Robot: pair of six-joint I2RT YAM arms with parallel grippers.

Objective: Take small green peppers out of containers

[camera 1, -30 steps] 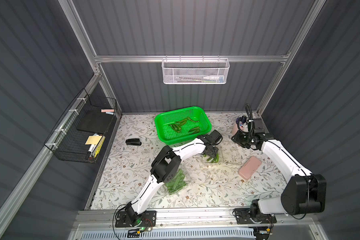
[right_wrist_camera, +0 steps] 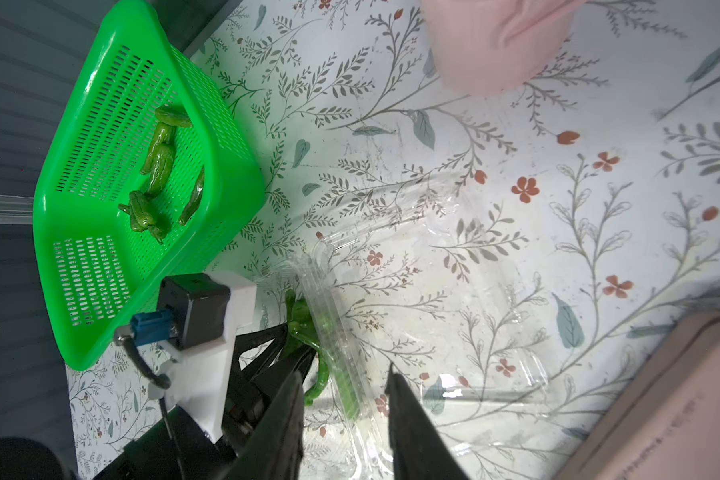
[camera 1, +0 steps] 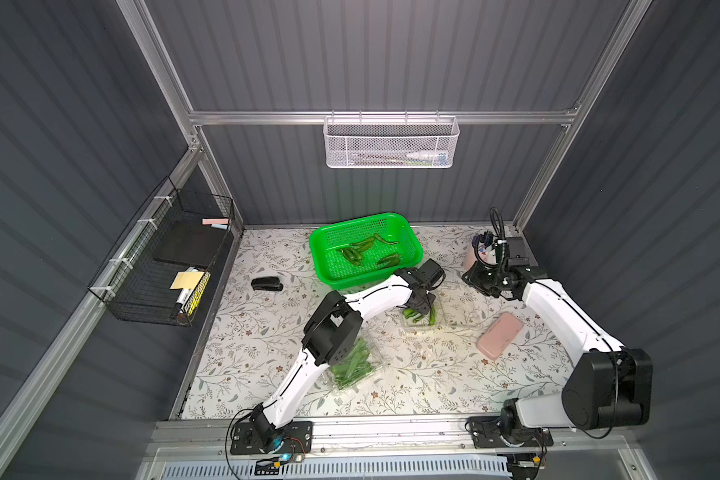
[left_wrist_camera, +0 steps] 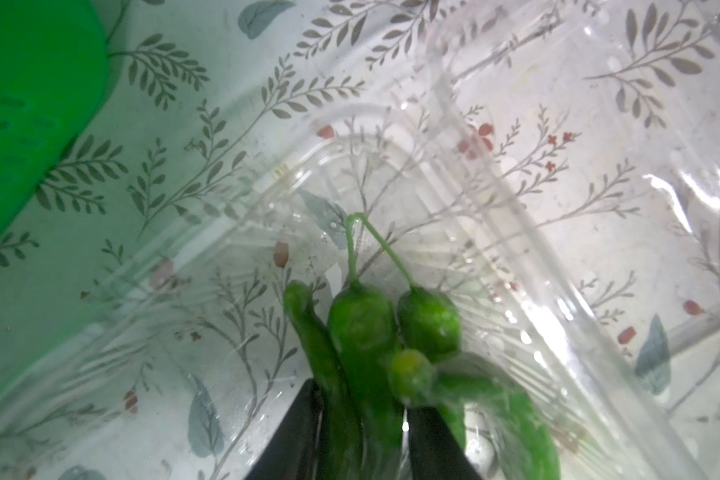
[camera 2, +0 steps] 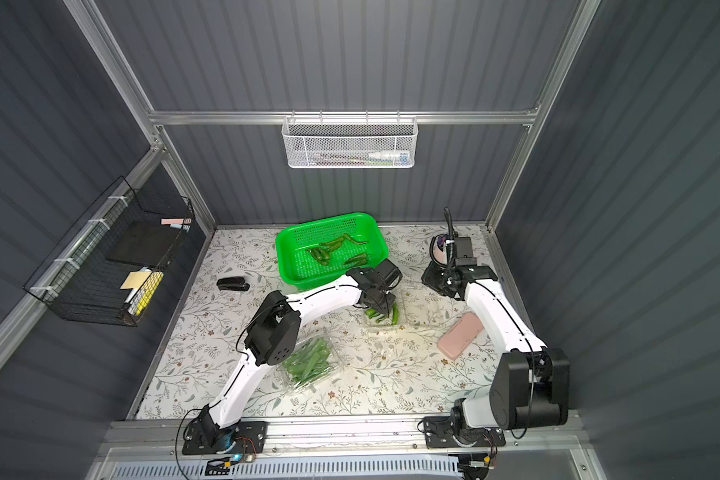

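Note:
A clear plastic container [left_wrist_camera: 536,264] holds several small green peppers [left_wrist_camera: 364,320]. My left gripper is down inside it, its part-open fingers on and around the peppers; whether it grips one is unclear. The green basket [right_wrist_camera: 216,160] behind it holds several peppers [camera 1: 352,254]. A second clear box [camera 1: 352,364] with green vegetables lies at the front left, partly under the left arm. My right gripper hangs open and empty above the table, to the right of the pepper container.
A pink case [camera 1: 499,334] lies at the right, and a pink cup [right_wrist_camera: 500,40] stands behind the right gripper. A black object [camera 1: 266,283] lies at the left. The clear lid [right_wrist_camera: 472,320] sits beside the container, and the front middle is mostly free.
The pepper container and the peppers in it have shifted slightly left under my left gripper over the last second. The right arm has not visibly moved.

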